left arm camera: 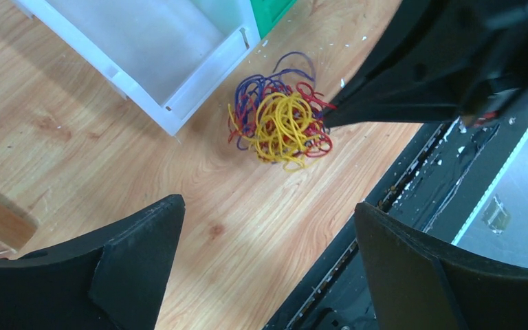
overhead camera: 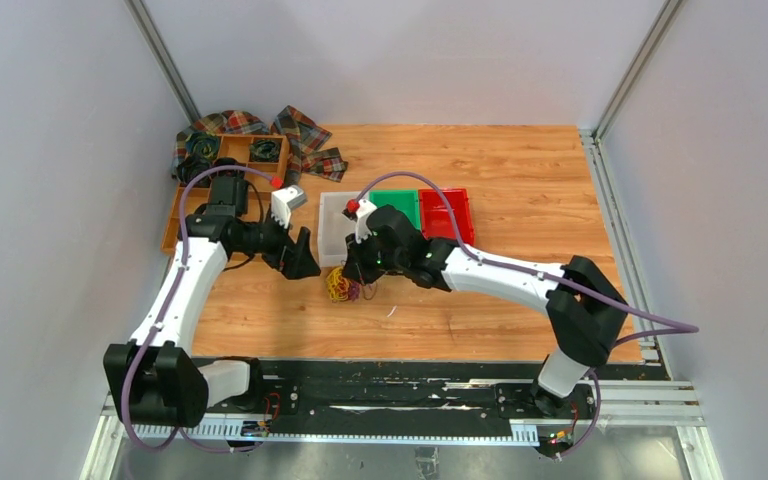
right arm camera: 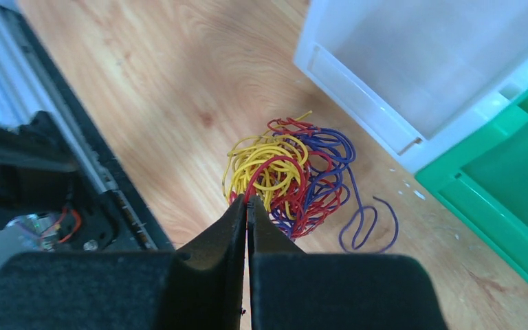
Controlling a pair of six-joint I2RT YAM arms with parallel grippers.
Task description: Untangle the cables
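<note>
A tangle of yellow, red and blue cables lies on the wood table in front of the white bin, with a loose blue strand to one side in the right wrist view. My right gripper is shut at the pile, its tips at a red strand; whether that strand is pinched cannot be told. My left gripper stands open to the left of the pile, with nothing between its fingers.
White, green and red bins stand behind the pile. A wooden organizer with dark coils and plaid cloth is at back left. The table's front edge is near; the right side is clear.
</note>
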